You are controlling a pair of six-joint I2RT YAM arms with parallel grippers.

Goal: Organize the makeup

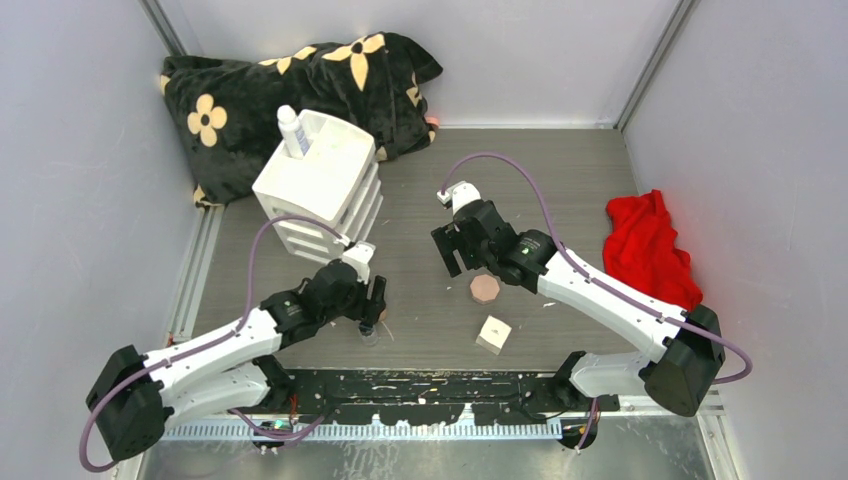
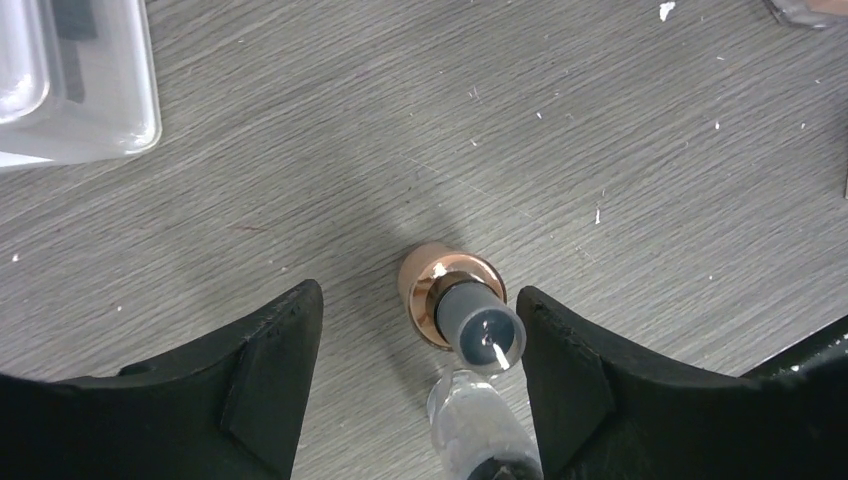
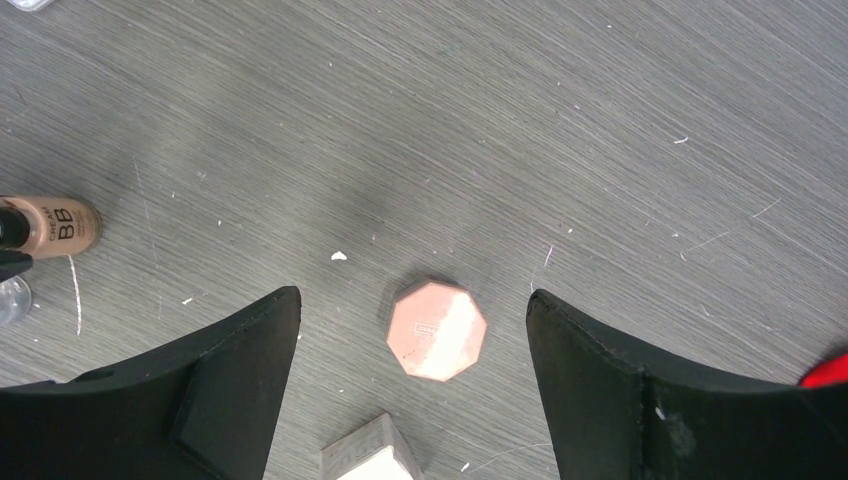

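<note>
My left gripper is part open over a BB cream bottle [image 2: 470, 310], which has a dark cap and peach body, with a clear bottle [image 2: 480, 430] beside it; both sit between or just below the fingers. In the right wrist view the BB bottle [image 3: 62, 226] stands at the left. My right gripper hangs open above the table over a pink octagonal compact [image 3: 437, 330], with a cream box [image 1: 493, 335] nearer the front. A white drawer organizer [image 1: 310, 180] stands back left, a white bottle [image 1: 293, 132] on top.
A dark floral pillow [image 1: 240, 120] lies along the back left wall. A red cloth [image 1: 650, 250] lies at the right. The table [image 1: 560, 180] is bare at the back right.
</note>
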